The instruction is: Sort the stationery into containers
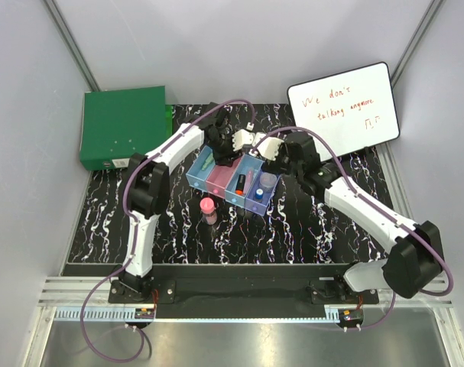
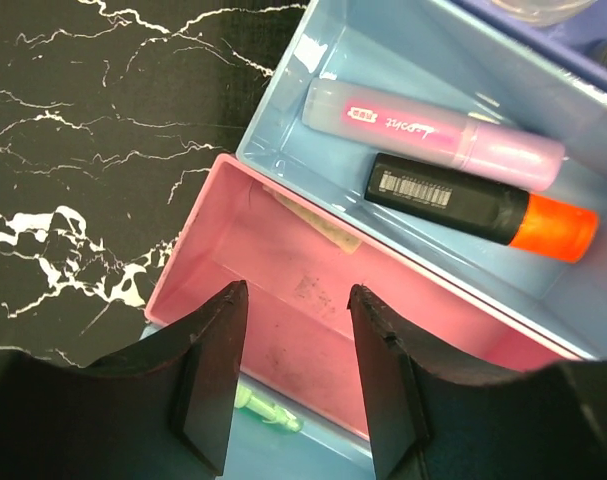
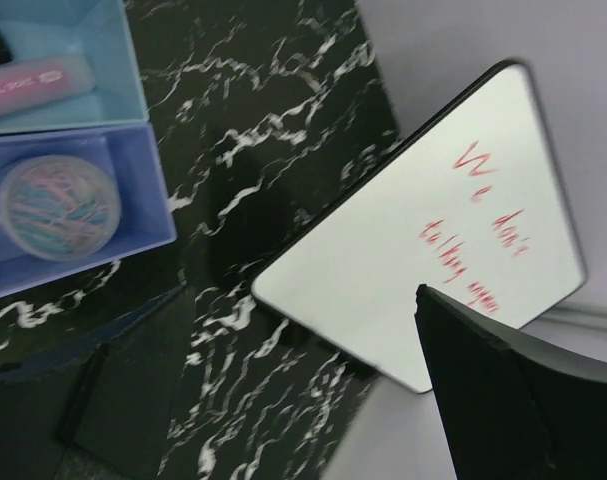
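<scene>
In the left wrist view, my left gripper is open above the pink compartment (image 2: 273, 320), its fingers empty. A small beige strip (image 2: 318, 222) lies in that compartment along its wall. One blue compartment (image 2: 313, 60) holds a pink marker (image 2: 423, 130) and a black marker with an orange cap (image 2: 473, 208). A green item (image 2: 268, 408) is partly visible in the other blue one. My right gripper stands open and empty over bare table, beside the purple compartment (image 3: 153, 225) with its round clear container (image 3: 58, 208). A small blue-and-white item (image 1: 259, 193) sits there too.
A pink-capped bottle (image 1: 209, 211) stands in front of the compartments. The whiteboard (image 1: 345, 111) leans at the back right, close to my right arm. A green box (image 1: 123, 126) occupies the back left. The front of the table is mostly clear.
</scene>
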